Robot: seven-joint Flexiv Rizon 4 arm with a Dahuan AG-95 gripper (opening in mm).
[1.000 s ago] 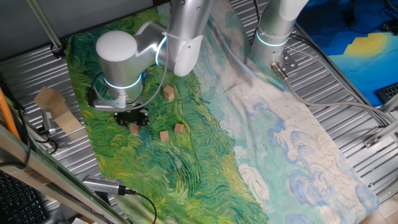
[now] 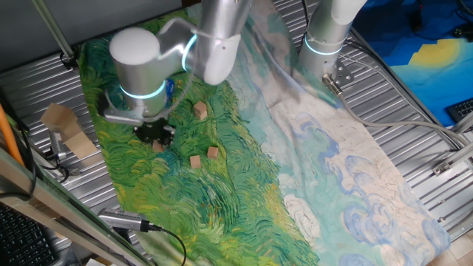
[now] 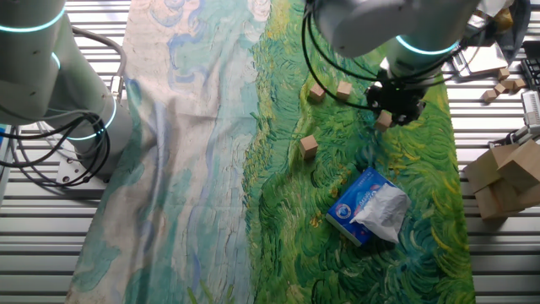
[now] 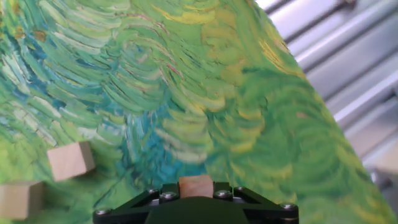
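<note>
A small wooden cube (image 4: pixel 196 186) sits between the fingertips of my gripper in the wrist view, with a finger close against each side; the fingers look shut on it. In exterior view 2 this cube (image 3: pixel 384 120) shows just below the black gripper (image 3: pixel 398 103). From exterior view 1 only a part of it peeks out under the gripper (image 2: pixel 154 135). Three more cubes lie loose on the green part of the cloth: one (image 2: pixel 195 161) and another (image 2: pixel 213 152) near each other, and a third (image 2: pixel 200 111) farther back.
A blue tissue pack (image 3: pixel 361 207) with a white tissue pulled out lies on the cloth. Open cardboard boxes (image 2: pixel 68 130) stand on the slatted metal table beyond the cloth's edge. Several small cubes (image 3: pixel 504 84) lie off the cloth. Much of the blue-white part of the cloth (image 2: pixel 318 170) is clear.
The gripper and the cube at its fingers have shifted slightly up in exterior view 1, and the arm's wrist has tilted a little. The three loose cubes have stayed put.
</note>
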